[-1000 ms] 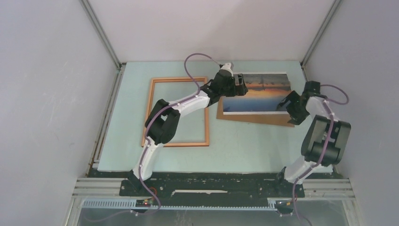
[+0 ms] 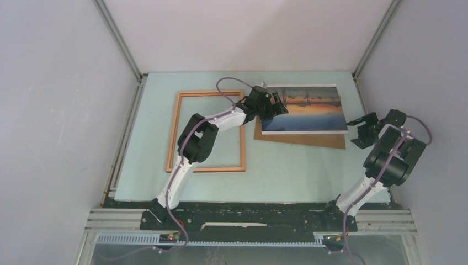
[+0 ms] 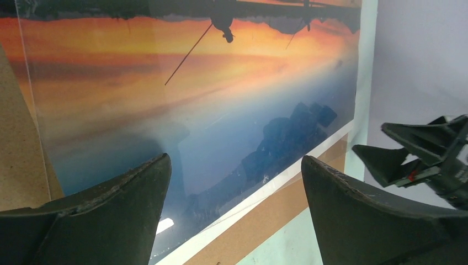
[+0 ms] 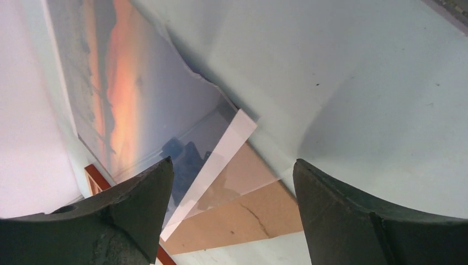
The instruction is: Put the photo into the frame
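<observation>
The sunset photo (image 2: 306, 113), under a clear sheet, lies on a brown board (image 2: 298, 141) at the back right. An empty wooden frame (image 2: 242, 154) lies to the left. My left gripper (image 2: 276, 105) hangs open over the photo's left part; its fingers flank the lower part of the picture in the left wrist view. My right gripper (image 2: 359, 130) is open just off the photo's right edge. In the right wrist view that edge, with a white border (image 4: 221, 157) and clear sheet corner, lies between and beyond the spread fingers.
Pale table (image 2: 292, 176) is clear in front of the board. Walls stand behind and at both sides; my right arm is close to the right wall (image 2: 419, 72). My left arm crosses the frame.
My right gripper has moved rightward off the photo's edge and slightly toward the front. My left gripper has shifted slightly forward, toward the near side. The photo and frame look unchanged.
</observation>
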